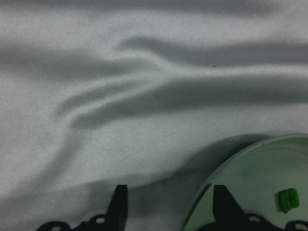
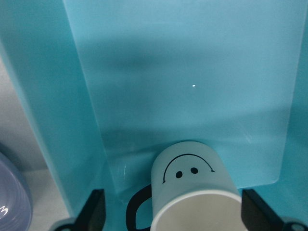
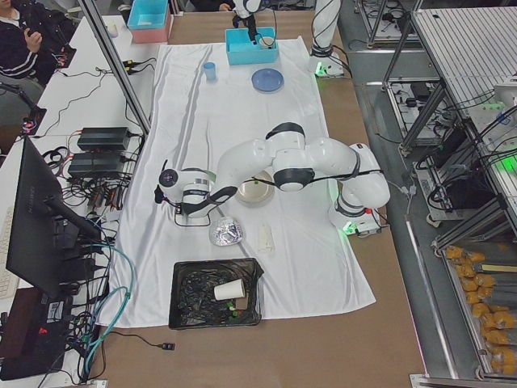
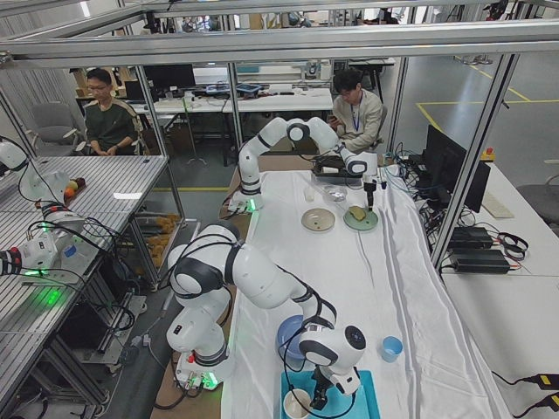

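Note:
My left gripper is open above the white cloth at the rim of a green plate [image 1: 260,168], which holds a small green piece [image 1: 288,199] in the left wrist view; a yellowish item [image 4: 356,212] shows on that plate in the right camera view. My right gripper is open over a blue bin [image 2: 187,72]; a white mug [image 2: 192,168] with a drawn face and black handle stands upright inside, between and below the fingers.
A blue cup [image 4: 390,347] and blue plate [image 3: 266,79] are near the bin. A beige plate [image 4: 318,219], foil bowl [image 3: 226,232] and black lined tray [image 3: 186,295] holding a white cup are at the other end of the cloth from the bin. The middle cloth is clear.

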